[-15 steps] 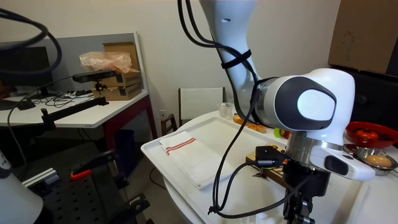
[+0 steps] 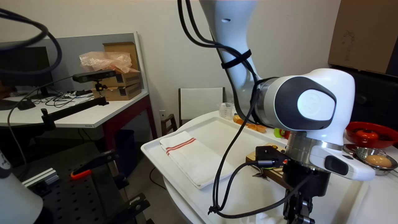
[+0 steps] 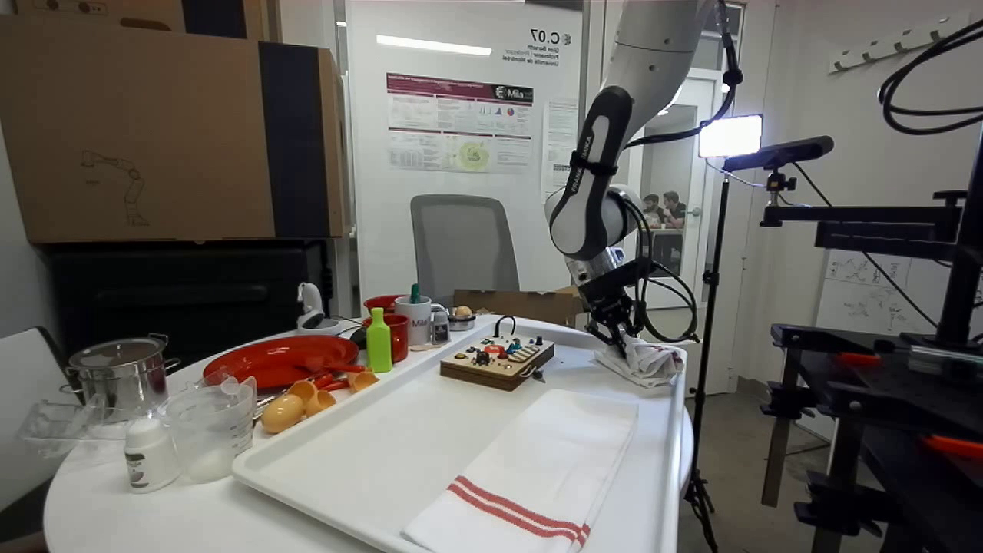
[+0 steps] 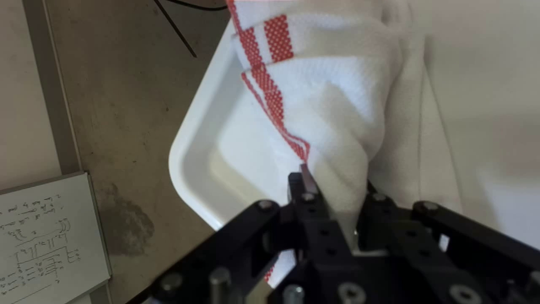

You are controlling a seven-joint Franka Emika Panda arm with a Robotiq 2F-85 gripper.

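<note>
A crumpled white cloth with red stripes (image 4: 334,96) fills the middle of the wrist view, bunched near a corner of the white tray (image 4: 195,152). My gripper is shut on a fold of it, with the cloth passing between the fingers. In exterior view 2 the same cloth (image 3: 647,363) lies heaped at the tray's far right corner, under my gripper (image 3: 622,342). A second white towel with red stripes (image 3: 544,470) lies flat and folded on the tray, away from the gripper. In exterior view 1 the fingertips run off the bottom edge.
On the tray beside the gripper sits a wooden board with knobs and switches (image 3: 498,361). Along the tray's outer side stand a green bottle (image 3: 378,341), a red plate (image 3: 281,359), mugs and a clear measuring cup (image 3: 210,432). The tray's middle left is bare.
</note>
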